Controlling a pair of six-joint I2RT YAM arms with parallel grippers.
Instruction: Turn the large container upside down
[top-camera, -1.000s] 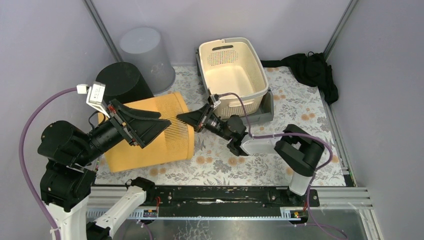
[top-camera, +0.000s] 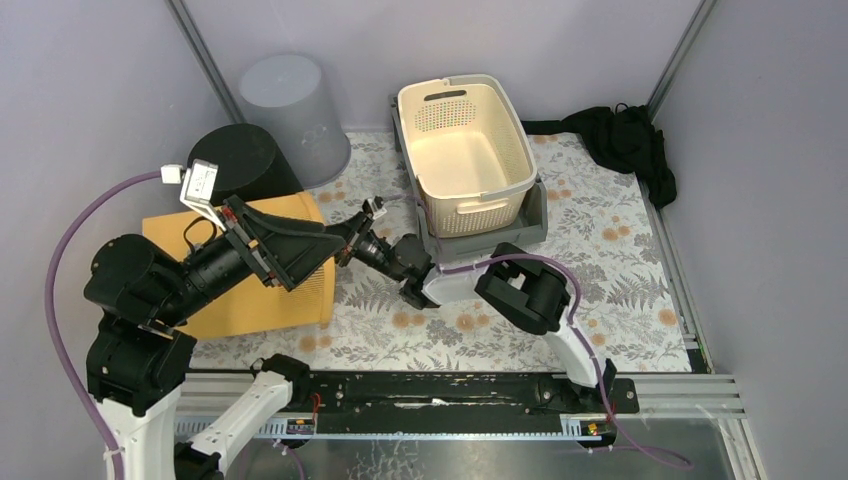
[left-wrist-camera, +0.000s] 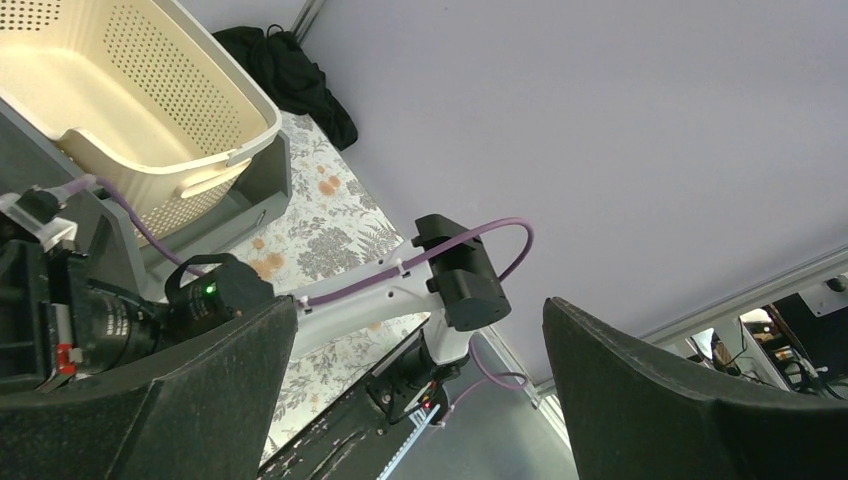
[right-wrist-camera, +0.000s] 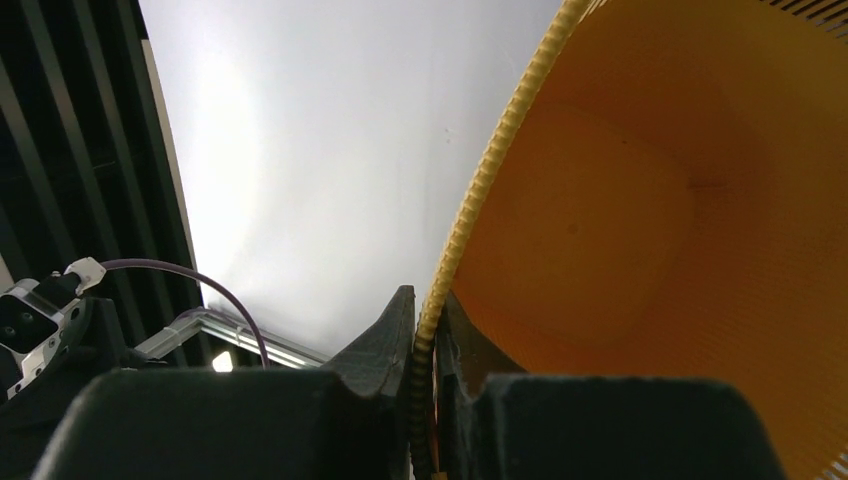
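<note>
The large yellow-orange container (top-camera: 250, 310) lies tilted at the left of the table, a slotted wall showing, partly hidden under my left arm. My right gripper is shut on its ribbed rim (right-wrist-camera: 495, 150), and the orange inside (right-wrist-camera: 580, 220) fills the right of the right wrist view. In the top view the right fingertips are hidden behind the left gripper. Above the container, my left gripper stands open, its two fingers (left-wrist-camera: 200, 400) far apart with nothing held between them.
A cream laundry basket (top-camera: 470, 140) sits in a grey bin (top-camera: 535, 215) at the back centre. Behind the container stand a black cylinder (top-camera: 245, 160) and a grey one (top-camera: 295, 110). Black cloth (top-camera: 625, 140) lies back right; the table's right side (top-camera: 625, 290) is free.
My right gripper has moved left with the container's rim, and the container has shifted left and tilted differently. The left gripper has hardly moved and remains open.
</note>
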